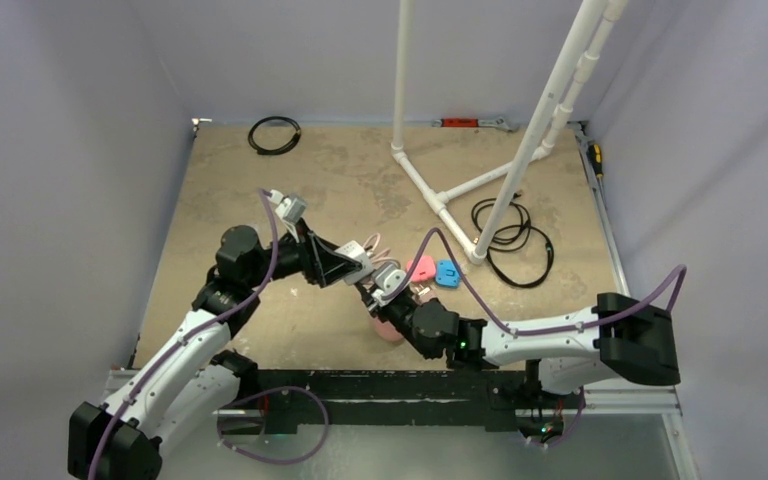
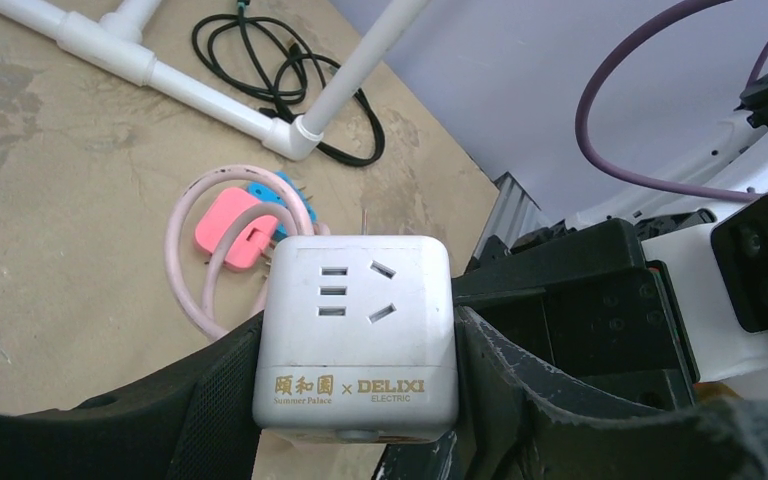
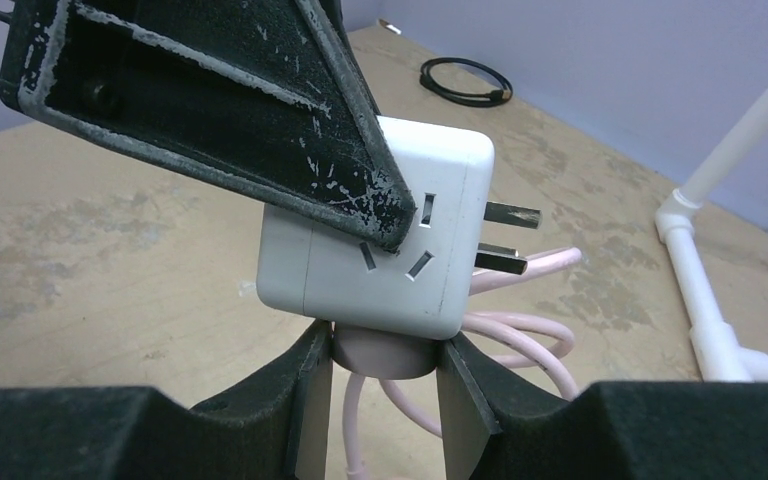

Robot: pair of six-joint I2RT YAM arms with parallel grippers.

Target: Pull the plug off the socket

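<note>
A white cube socket (image 2: 358,310) with slots and gold lettering sits between the fingers of my left gripper, raised above the table. One left finger (image 3: 250,120) lies across its slotted face in the right wrist view. Two metal prongs (image 3: 508,236) stick out of the cube's side. Below its underside is a pale pinkish plug (image 3: 385,352), only partly visible. My right gripper is shut on this plug from below, one fingertip on each side. Whether a gap separates plug and socket cannot be made out.
Pink cable (image 3: 530,345) loops behind the cube. Pink (image 1: 421,269) and blue (image 1: 447,274) adapters lie on the table, right of the grippers. A white pipe frame (image 1: 430,190) stands farther back, with a black cable (image 1: 520,240) beside it. The left rear table is mostly clear.
</note>
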